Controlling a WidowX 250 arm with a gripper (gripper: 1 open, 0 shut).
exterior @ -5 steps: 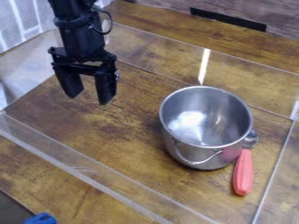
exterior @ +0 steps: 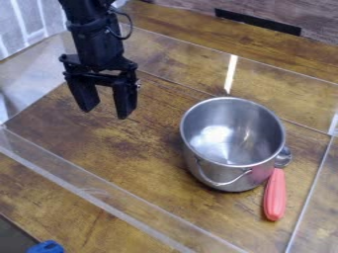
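My black gripper (exterior: pixel 101 99) hangs over the wooden table at the upper left, its fingers pointing down and apart with nothing between them. A steel pot (exterior: pixel 231 143) with a wire handle stands at the right, apart from the gripper. A red elongated object (exterior: pixel 275 195) lies just right of the pot, near its base.
The wooden table (exterior: pixel 119 163) is clear between gripper and pot and toward the front. A blue object (exterior: pixel 45 246) sits at the bottom left edge. Clear transparent edges run along the left and front of the work area.
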